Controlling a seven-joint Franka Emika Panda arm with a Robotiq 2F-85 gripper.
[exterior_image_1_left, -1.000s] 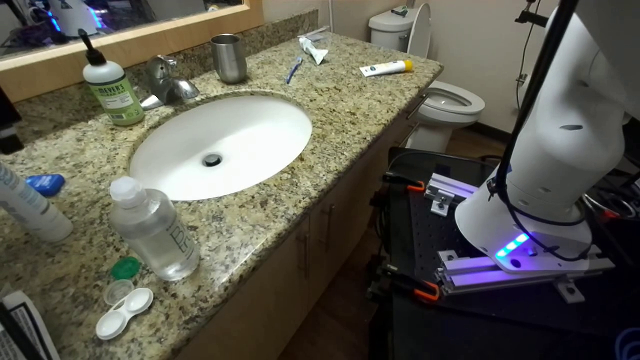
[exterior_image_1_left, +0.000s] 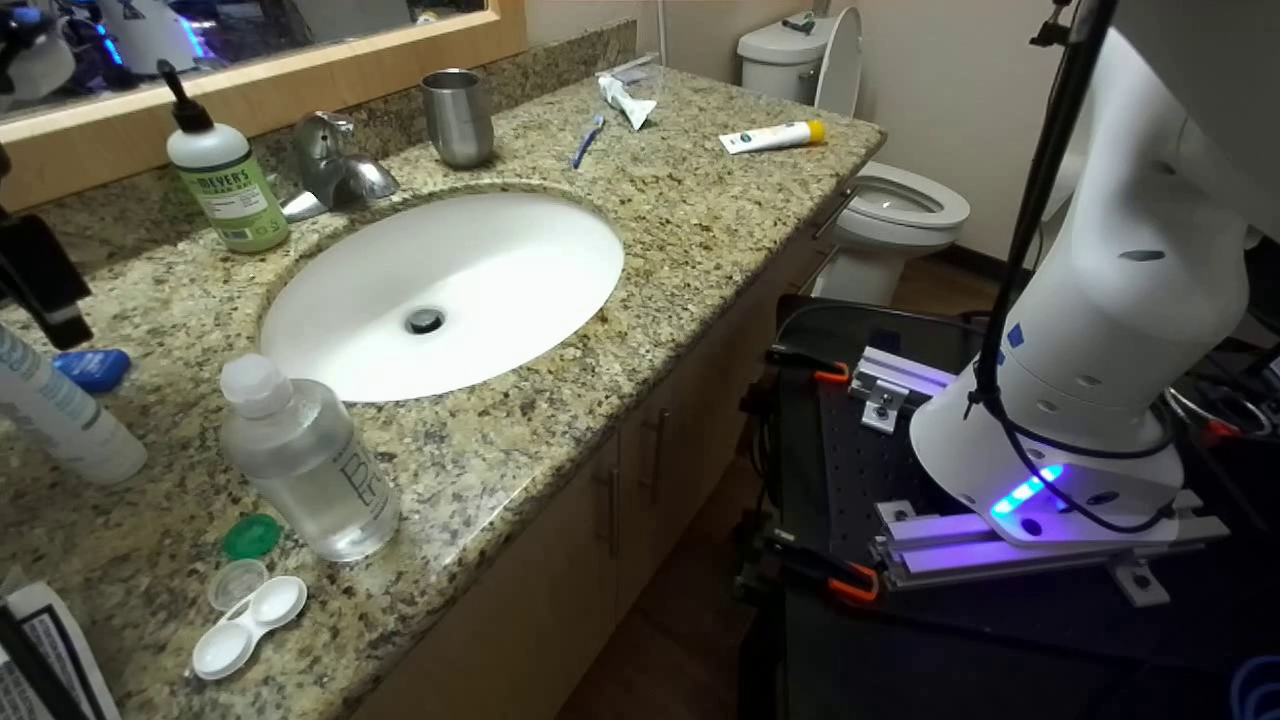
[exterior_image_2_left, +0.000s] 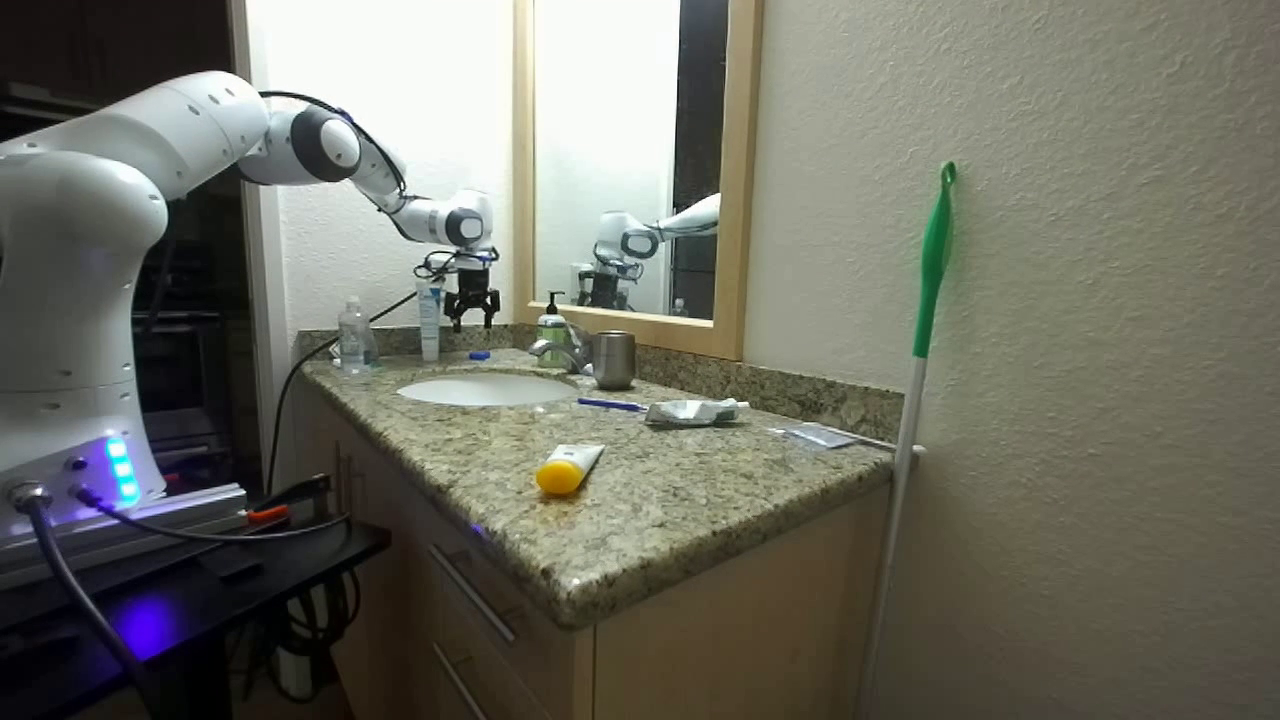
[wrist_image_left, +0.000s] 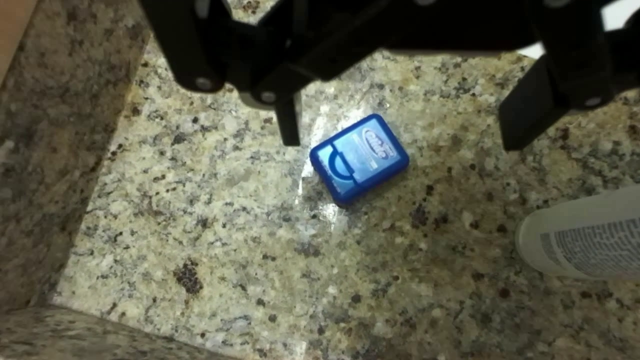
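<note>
Below my gripper a blue floss box (wrist_image_left: 360, 159) lies flat on the granite counter, label facing up. The fingers are spread wide, with one finger on either side of the box in the wrist view and nothing held between them. In exterior view 2 the gripper (exterior_image_2_left: 473, 322) hangs above the counter, clear of the blue box (exterior_image_2_left: 480, 355). Exterior view 1 shows one black finger (exterior_image_1_left: 60, 324) at the left edge, over the blue box (exterior_image_1_left: 91, 370); the rest of the gripper is cut off there.
A white tube (exterior_image_1_left: 66, 414) stands close to the box, with a clear bottle (exterior_image_1_left: 312, 462) nearer the counter's front. The soap bottle (exterior_image_1_left: 226, 180), faucet (exterior_image_1_left: 336, 168), sink (exterior_image_1_left: 516, 288) and metal cup (exterior_image_1_left: 458, 118) are beyond. The backsplash (wrist_image_left: 72, 132) borders the box's area.
At the left edge of exterior view 1, the black gripper finger has come lower and farther into view, nearer the blue box. The arm's cable has shifted a little. Objects on the counter look unmoved.
</note>
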